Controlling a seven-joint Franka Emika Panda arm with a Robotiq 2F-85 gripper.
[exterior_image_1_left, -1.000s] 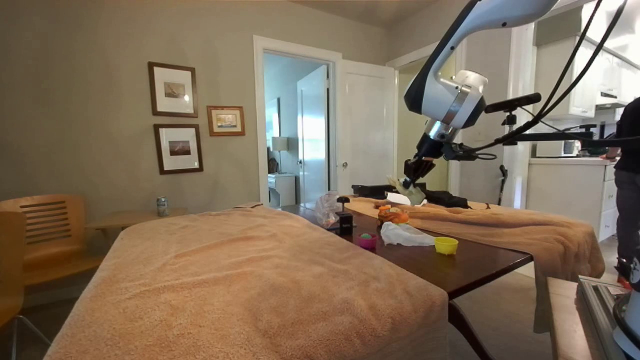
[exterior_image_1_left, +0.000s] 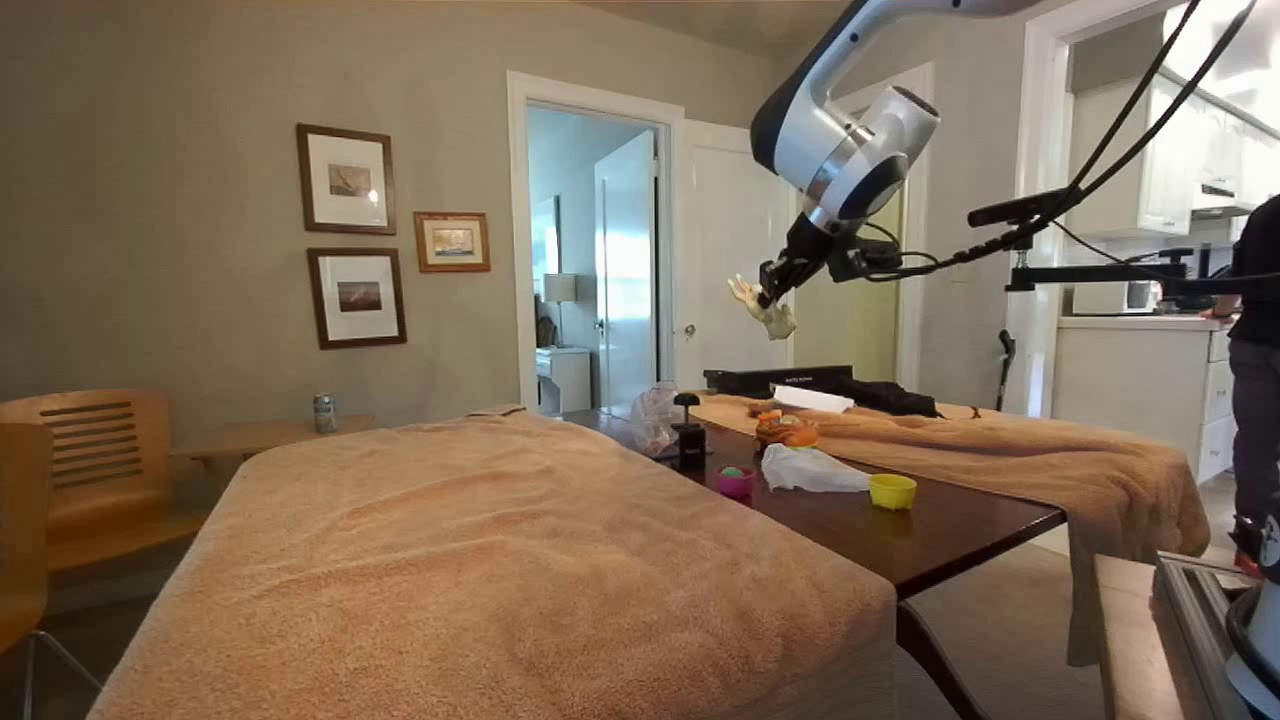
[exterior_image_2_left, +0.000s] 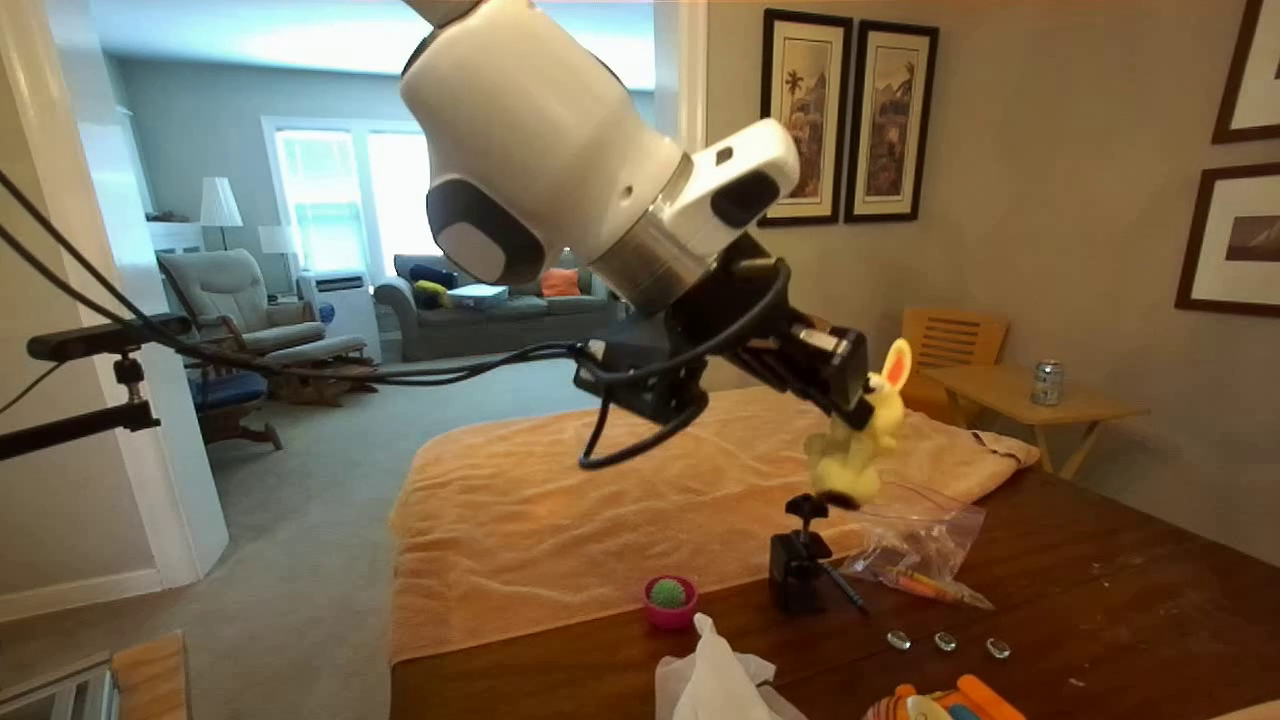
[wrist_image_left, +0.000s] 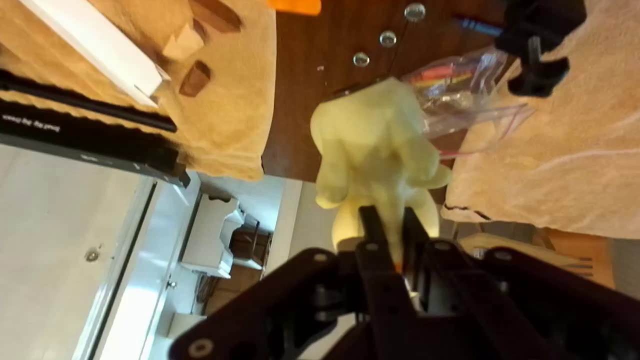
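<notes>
A pale yellow toy bunny (wrist_image_left: 375, 129) with an orange-lined ear hangs in the air above the dark table (exterior_image_1_left: 960, 528). My gripper is shut on it around the neck or head; the fingers hide part of that area in the wrist view. From the second exterior side, the bunny (exterior_image_2_left: 854, 450) dangles below and beyond the gripper (exterior_image_2_left: 866, 402), its ear pointing up. In exterior view 1 the bunny (exterior_image_1_left: 764, 314) is well clear of the tabletop, with the gripper (exterior_image_1_left: 771, 288) tilted down and to the left.
A black clamp (exterior_image_2_left: 798, 564) stands upright on the table beside a clear plastic bag (exterior_image_2_left: 918, 546). Nearby are a pink cup (exterior_image_2_left: 669, 602), white tissue (exterior_image_1_left: 816, 470), a yellow cup (exterior_image_1_left: 891, 491) and several small glass pieces (wrist_image_left: 388, 39). Orange towels (exterior_image_1_left: 504, 540) flank the table.
My arm has risen and moved left in exterior view 1, carrying the bunny higher above the table. Objects on the table stay where they were.
</notes>
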